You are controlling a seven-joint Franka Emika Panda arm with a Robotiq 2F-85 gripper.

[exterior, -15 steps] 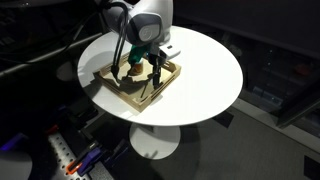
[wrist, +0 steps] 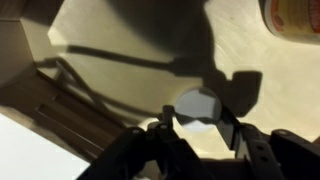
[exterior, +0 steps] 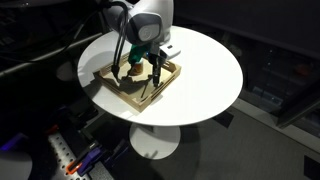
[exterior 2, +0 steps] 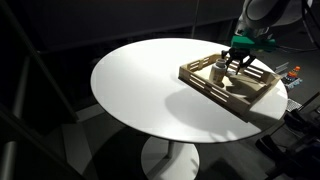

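In the wrist view a small round white object (wrist: 198,108), like a lid or cap, lies between the fingertips of my gripper. One finger stands close on each side of it; whether they press on it cannot be told. From outside, the gripper (exterior 2: 238,64) reaches down into a shallow wooden tray (exterior 2: 215,92) on the table. A jar (exterior 2: 217,73) with a brownish label stands upright in the tray, beside the gripper. Its labelled side (wrist: 297,14) shows at the top right of the wrist view. The white object is not clear in the exterior views.
The tray's slatted walls (exterior: 160,90) rise around the gripper. Most of the round white table (exterior: 205,85) is bare. A dark shadow of the arm falls across the tray floor (wrist: 125,70) in the wrist view.
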